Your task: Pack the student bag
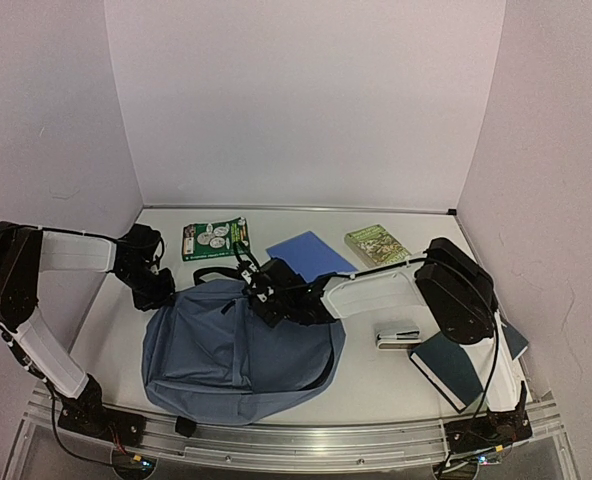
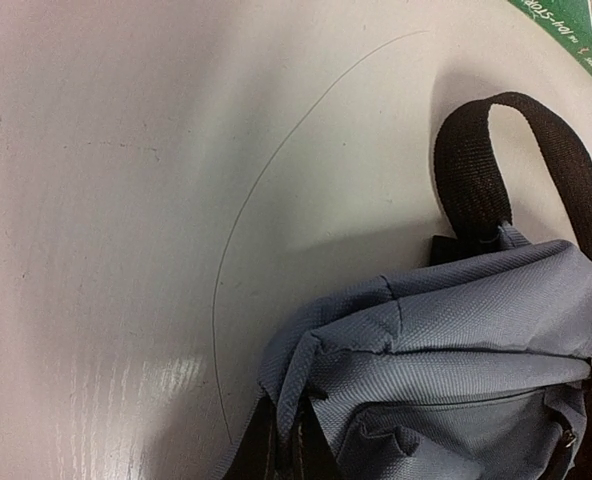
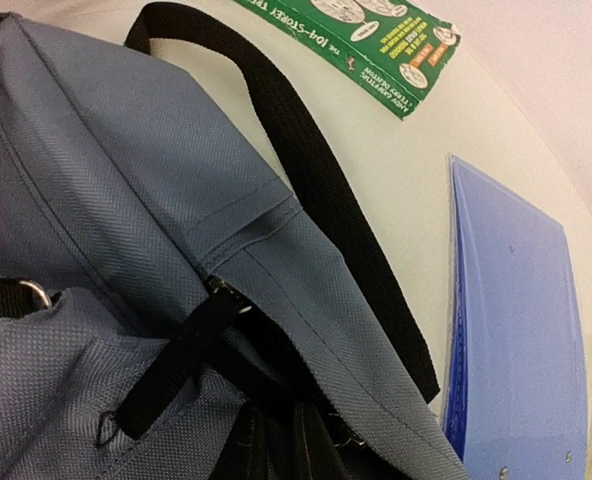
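Note:
The blue-grey bag (image 1: 208, 345) lies flat at the front of the table, its black carry loop (image 2: 466, 175) at the far edge. At its upper left corner my left gripper is shut on a fold of the fabric. My right gripper is down at the bag's top opening, close to the zipper and a black strap (image 3: 171, 370). Dark fabric hides its tips, so whether it grips anything is unclear. Behind the bag lie a green book (image 1: 214, 239) and a blue folder (image 1: 309, 254), partly covered by the right arm.
Another green book (image 1: 376, 245) lies at the back right. To the right of the bag are a stapler (image 1: 398, 339) and a dark book (image 1: 451, 368), partly behind the right arm. Bare table shows between the bag and the stapler.

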